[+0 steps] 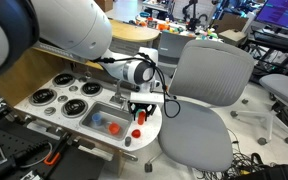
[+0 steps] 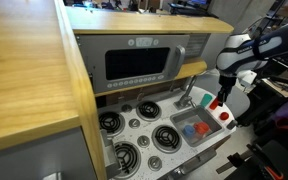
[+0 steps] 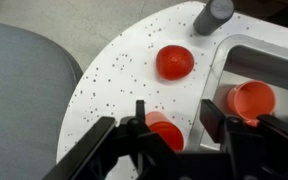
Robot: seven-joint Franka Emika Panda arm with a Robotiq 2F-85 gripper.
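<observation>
A red cup-like object (image 3: 165, 131) stands on the white counter beside the sink. My gripper is over it, with the dark fingers apart on either side and the red rim showing between them. Whether either finger touches it I cannot tell. In the first exterior view, the gripper (image 1: 147, 107) is just above the red object (image 1: 142, 117), hiding part of it. The second exterior view has the gripper (image 2: 222, 97) near the counter's right end.
A round red item (image 3: 174, 62) and a grey upright item (image 3: 214, 15) stand close by on the counter. The sink (image 1: 106, 116) holds an orange-red cup (image 3: 251, 100) and a blue item (image 1: 98, 117). A grey chair (image 1: 196, 120) borders the counter's right edge.
</observation>
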